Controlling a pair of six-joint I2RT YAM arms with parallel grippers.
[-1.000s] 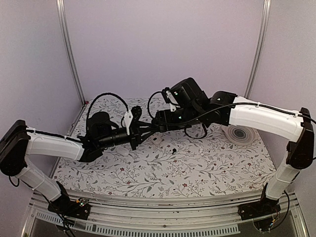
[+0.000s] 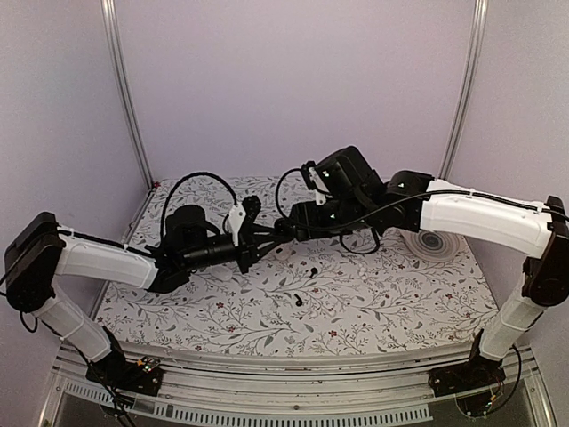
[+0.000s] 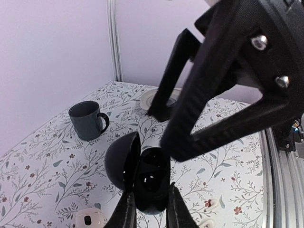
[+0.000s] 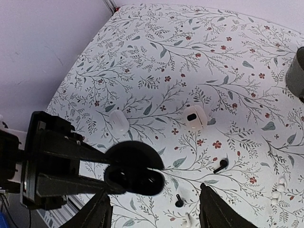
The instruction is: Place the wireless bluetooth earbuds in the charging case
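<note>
My left gripper (image 2: 274, 238) is shut on the black charging case (image 3: 152, 180), whose lid (image 4: 133, 154) is open, held above the table centre. The right gripper stands part open just beside the case; in the left wrist view its fingers loom above it, and I see nothing between them. Small black earbuds (image 4: 221, 166) lie on the patterned table, along with small white pieces (image 4: 278, 190).
A dark mug (image 3: 84, 121) stands at the back. A round plate (image 2: 431, 245) is at the right. A white case (image 4: 194, 116) and another white piece (image 4: 118, 122) lie on the table.
Both grippers have shifted slightly right and down in the top view, the left still carrying the case. One more dark small piece is now lying on the table.
</note>
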